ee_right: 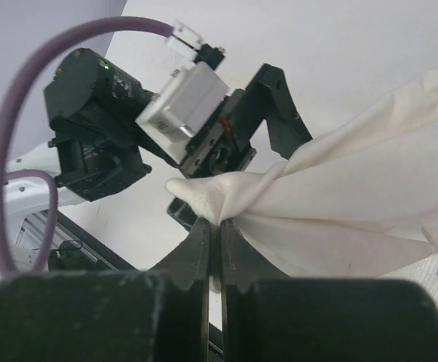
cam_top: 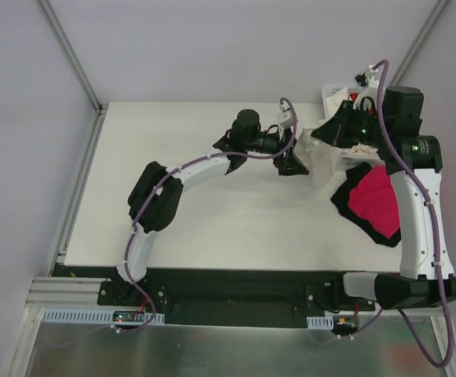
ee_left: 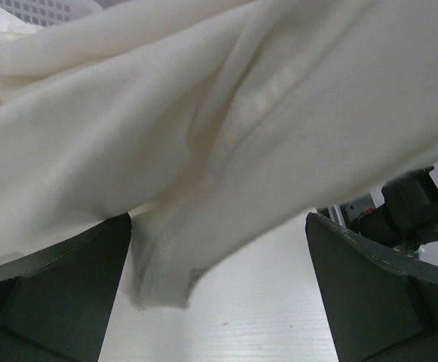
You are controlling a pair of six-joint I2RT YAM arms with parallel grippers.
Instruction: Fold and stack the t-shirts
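Observation:
A white shirt [cam_top: 320,165] hangs from my right gripper [cam_top: 322,132], which is shut on a bunched edge of it [ee_right: 347,188]. My left gripper [cam_top: 290,161] stands open just left of the hanging cloth; in the left wrist view the fabric [ee_left: 166,128] fills the space ahead of and between its fingers. A red shirt [cam_top: 375,203] lies folded on a black one [cam_top: 349,212] at the right of the table.
A white basket [cam_top: 330,94] with more clothes stands at the back right, partly hidden by my right arm. The left and middle of the table [cam_top: 149,133] are bare.

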